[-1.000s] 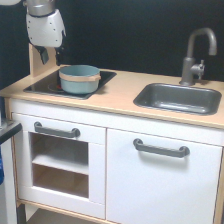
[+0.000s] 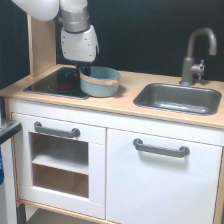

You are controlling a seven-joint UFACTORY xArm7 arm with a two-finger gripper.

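Note:
A blue-grey pot is at the right end of the black stove top, overlapping the wooden counter in view. Whether its base rests on the surface or is raised a little, I cannot tell. My gripper reaches down from the white arm to the pot's left rim. The fingertips are small and dark against the pot and stove, so their grip on the rim does not show clearly.
To the right, a grey sink is set in the wooden counter, with a tall faucet behind it. Bare counter lies between pot and sink. Below are an open-fronted oven and a white cabinet door.
The arm has come down and to the right, from above the stove's left side to the pot's rim. The pot has shifted right from the middle of the stove top.

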